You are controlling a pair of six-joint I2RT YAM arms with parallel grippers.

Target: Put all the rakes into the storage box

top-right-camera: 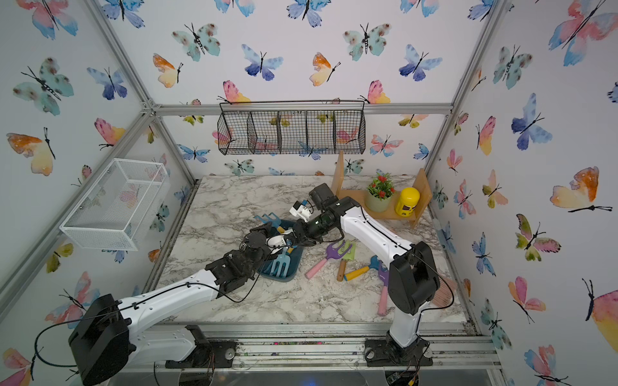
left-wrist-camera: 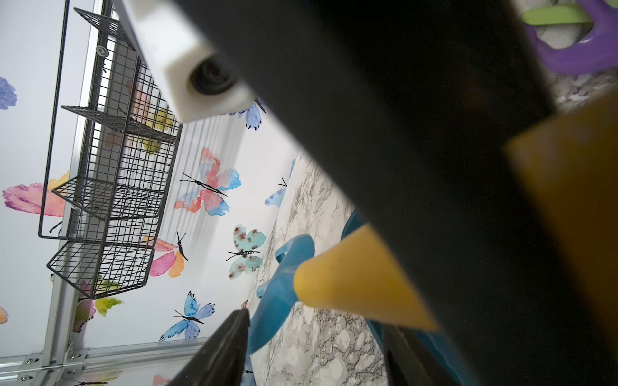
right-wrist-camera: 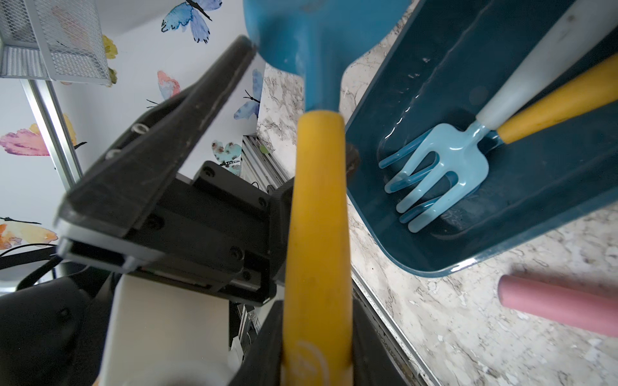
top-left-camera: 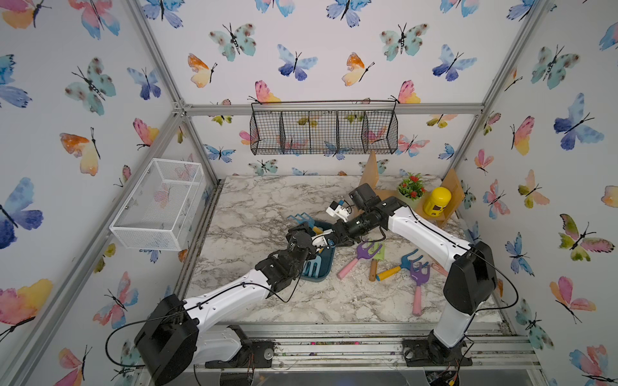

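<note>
A blue rake head on a yellow handle is raised beside the teal storage box, its tines turned away from my right gripper. That gripper is shut on the handle's end. The open left gripper sits close to the handle, one finger to the side of it; nothing is clearly held there. Inside the box a blue fork with a grey handle overlaps another with a yellow handle. The two grippers cover part of the box in both top views.
Right of the box lie a purple rake with pink handle, a green tool, a blue rake and another purple one. A flower pot and yellow object stand behind. The table's left is clear.
</note>
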